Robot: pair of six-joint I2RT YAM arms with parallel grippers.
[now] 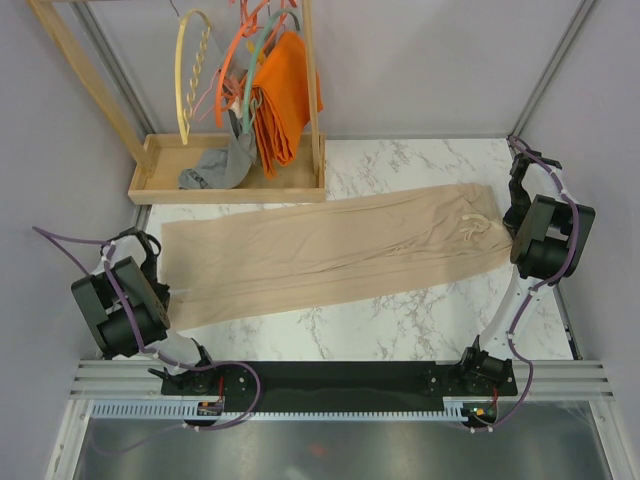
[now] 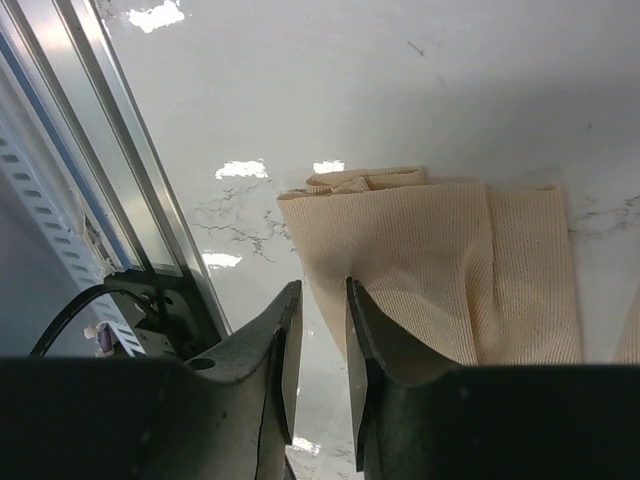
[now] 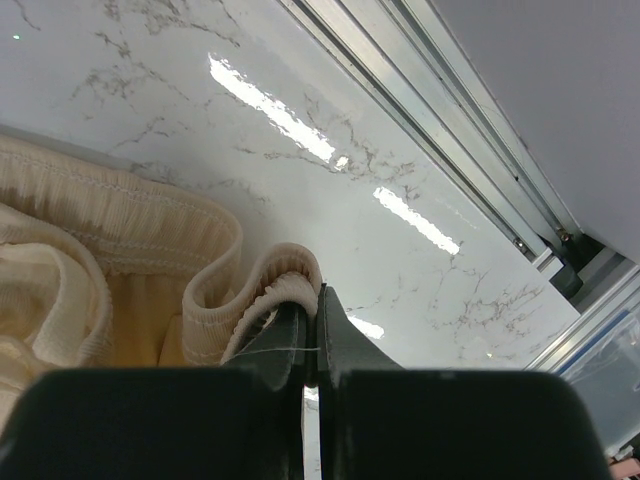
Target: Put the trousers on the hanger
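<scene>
Beige trousers (image 1: 320, 255) lie stretched flat across the marble table. My left gripper hangs at their left end, part open, its fingers beside a folded cloth edge (image 2: 400, 240) with nothing clearly between them. My right gripper is shut on the waistband (image 3: 270, 280) at the right end, where a drawstring shows in the top view. Coloured hangers (image 1: 180, 75) hang from a wooden rack at the back left.
The wooden rack's base tray (image 1: 158, 195) holds grey cloth; orange cloth (image 1: 290, 90) hangs there. Bare table (image 1: 400, 155) shows behind and in front of the trousers. Walls and metal rails border both sides.
</scene>
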